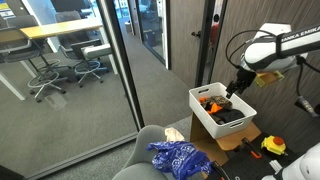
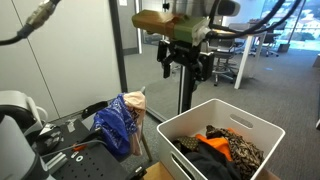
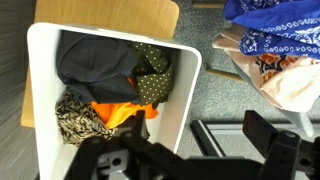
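My gripper [image 2: 186, 78] hangs empty in the air, its fingers spread, over the near left side of the white box in exterior view 2. In the wrist view the gripper has the box's wall and bare floor below the gap between its fingers. Inside the white box [image 1: 224, 131] lie crumpled clothes: a black cloth [image 3: 95, 60], an orange cloth [image 3: 112, 113], a dark dotted cloth [image 3: 153, 72] and a leopard-patterned cloth [image 3: 78, 118]. A blue patterned cloth [image 1: 180, 158] is draped over the grey chair [image 1: 146, 143], with a peach cloth [image 3: 275, 68] beside it.
The box rests on a wooden surface [image 1: 203, 142]. A red-and-yellow button [image 1: 273, 145] sits near the robot's base. A glass partition [image 1: 122, 65] stands behind, with desks and office chairs beyond it. Between box and chair, open floor shows in the wrist view.
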